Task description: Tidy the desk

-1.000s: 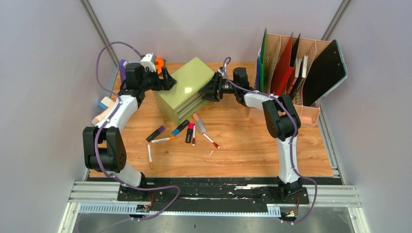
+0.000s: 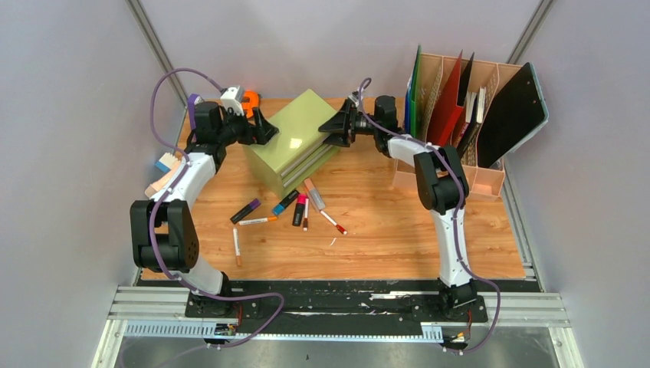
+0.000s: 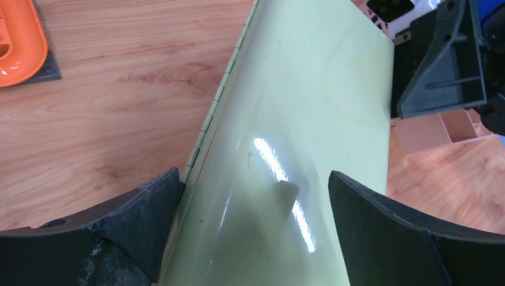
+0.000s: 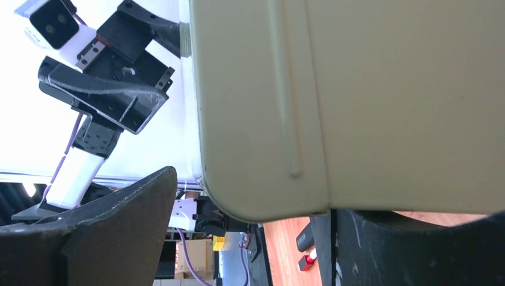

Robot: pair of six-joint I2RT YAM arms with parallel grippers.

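Note:
A glossy pale-green metal box (image 2: 299,130), with open-looking slots along its side, stands askew at the back of the desk. My left gripper (image 2: 265,129) is open at the box's left upper edge; in the left wrist view its fingers (image 3: 140,220) sit on either side of the smooth face. At the box's right side, my right gripper (image 2: 328,130) is also open. The right wrist view shows the box's rounded corner (image 4: 256,119) reaching between and past the fingers. Several markers, among them a black one with a pink cap (image 2: 300,208), lie scattered before the box.
A pink file organizer (image 2: 487,182) holding folders, including a red one (image 2: 446,111), stands at the back right. An orange object (image 2: 251,103) is behind my left gripper, and blocks (image 2: 163,172) lie at the left edge. The front right of the desk is clear.
My right gripper has shifted slightly to the right and toward the back along the box's edge. The left arm, the box and the markers look unmoved.

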